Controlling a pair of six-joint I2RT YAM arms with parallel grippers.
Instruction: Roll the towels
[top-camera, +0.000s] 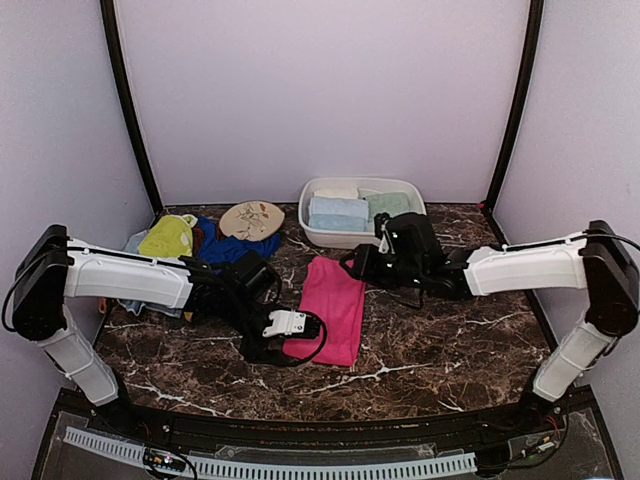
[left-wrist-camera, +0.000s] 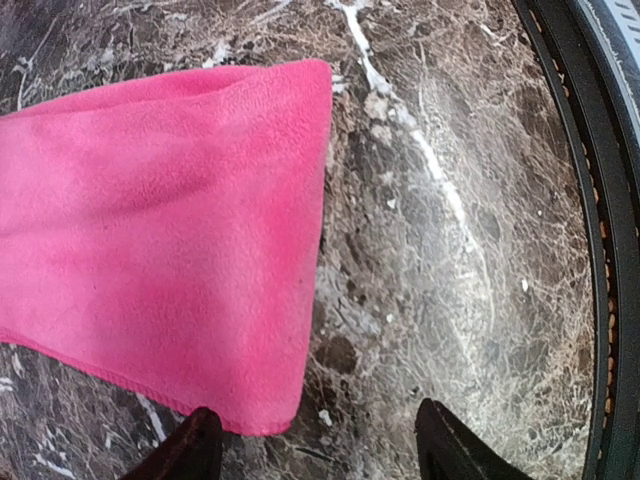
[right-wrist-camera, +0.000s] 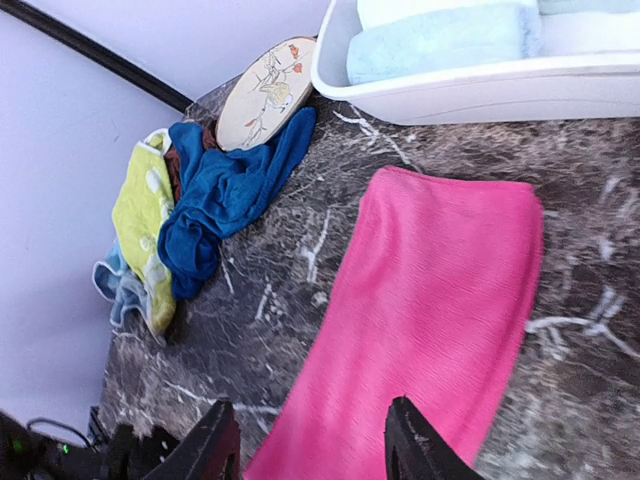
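The pink towel (top-camera: 331, 312), folded into a long strip, lies flat on the dark marbled table. In the left wrist view its short end and one corner of the towel (left-wrist-camera: 190, 240) show. There the open left gripper sits near that corner, one finger overlapping the towel's edge in the picture and the other over bare table. The right wrist view shows the far end of the towel (right-wrist-camera: 420, 270) lying loose, while my open right gripper is above the towel's length. Nothing shows between either pair of fingers.
Behind the towel, a white bin (top-camera: 312, 235) holds rolled towels in light blue, green and white. Crumpled blue cloth (top-camera: 240, 250), a yellow-green cloth (top-camera: 167, 237) and a round embroidered disc (top-camera: 252, 221) lie at the back left. Bare table extends to the right.
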